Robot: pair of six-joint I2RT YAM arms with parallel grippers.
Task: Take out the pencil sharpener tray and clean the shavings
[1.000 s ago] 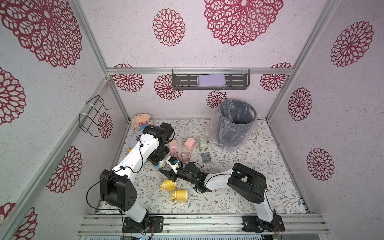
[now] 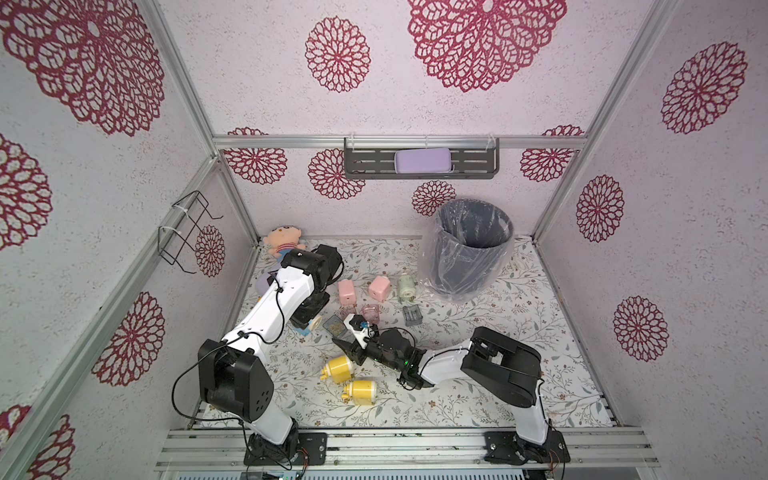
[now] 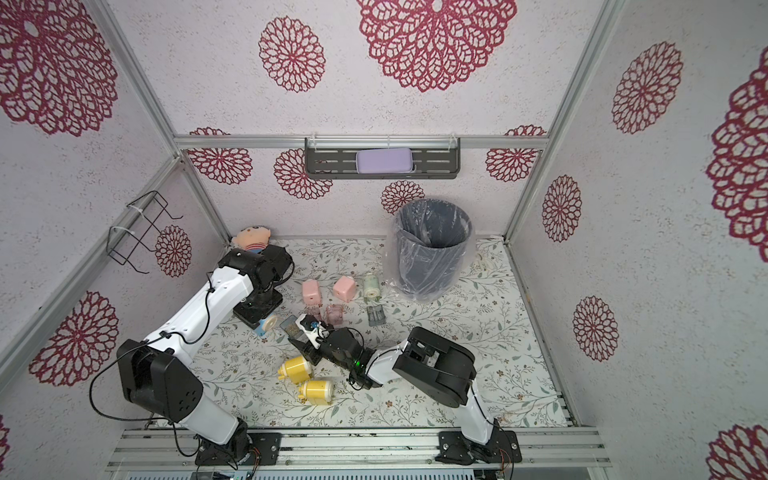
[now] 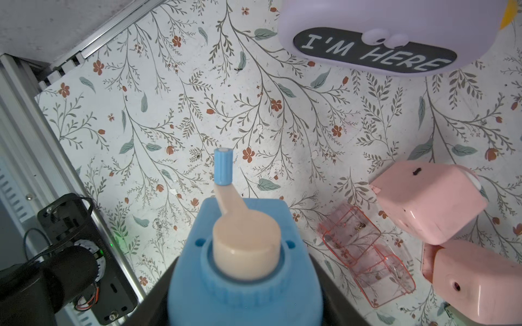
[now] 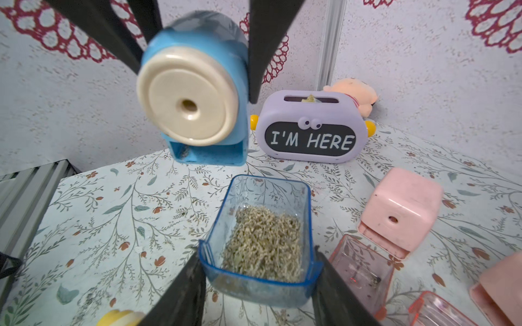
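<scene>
The blue sharpener body, with its cream crank, is gripped by my left gripper (image 2: 305, 321); in the right wrist view the sharpener's round cream face (image 5: 187, 100) hangs at top left. Its clear blue tray (image 5: 261, 239), heaped with shavings (image 5: 263, 241), sits between the fingers of my right gripper, fully apart from the body. Both tray sides meet the finger pads. In the top left view the tray shows as a small dark shape at the right gripper's tip.
Pink sharpeners (image 2: 379, 288) and their clear pink trays (image 5: 361, 274) lie just behind my right gripper. A green sharpener (image 2: 406, 288) and grey tray (image 2: 412, 314) are beyond. The lined bin (image 2: 468, 248) stands back right; yellow sharpeners (image 2: 360, 392) lie in front.
My right gripper has drawn away to the right and toward the front with the tray, opening a gap from the sharpener. The left arm has shifted slightly left.
</scene>
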